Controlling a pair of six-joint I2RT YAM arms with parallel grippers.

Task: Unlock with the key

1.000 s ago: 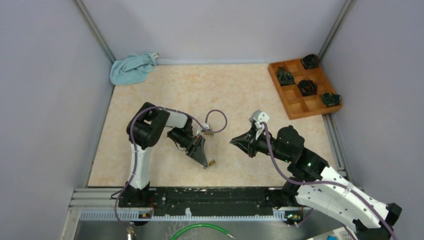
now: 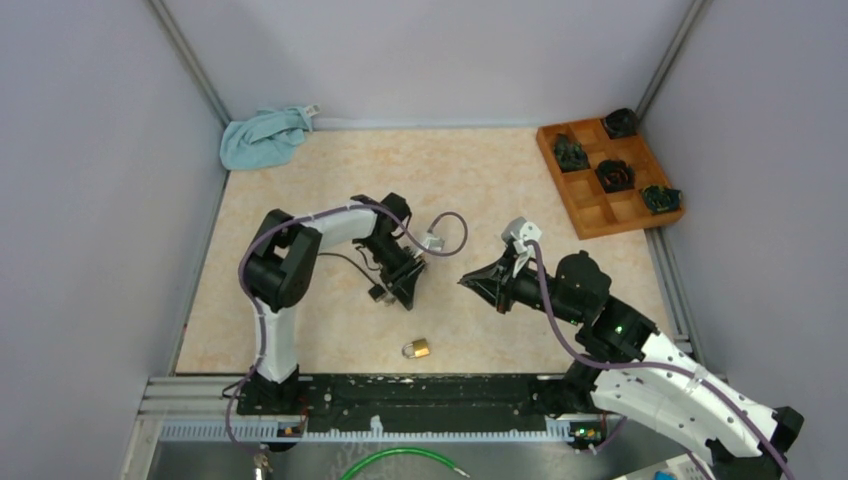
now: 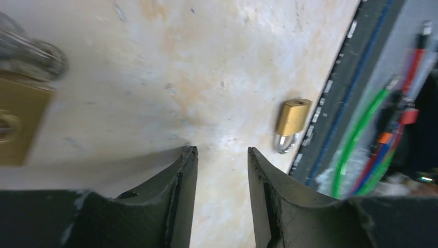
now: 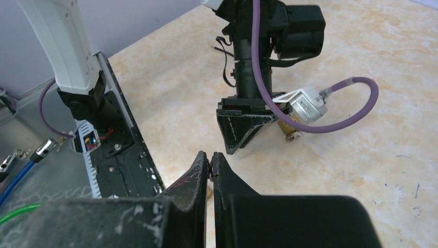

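Observation:
A small brass padlock [image 2: 416, 348] lies on the table near its front edge; in the left wrist view this small padlock [image 3: 293, 118] has its shackle toward the lower left. A larger brass lock [image 3: 20, 121], blurred and cut off, shows at that view's left edge. Beside my left hand in the right wrist view, a brass lock [image 4: 287, 127] is partly covered by the wrist camera. My left gripper is part open, nothing between its fingers, low over the table. My right gripper is shut, raised, nothing visible between its fingers. No key can be made out.
A wooden compartment tray [image 2: 588, 210] with dark items stands at the back right. A blue cloth [image 2: 265, 138] lies at the back left. Beyond the front rail runs a green hose [image 2: 400, 452]. The middle of the table's back is clear.
The small padlock, by my left fingertips about a second ago, now lies closer to the front edge. My left hand has drawn back from it and its fingers are spread wider. The right arm is nearly still.

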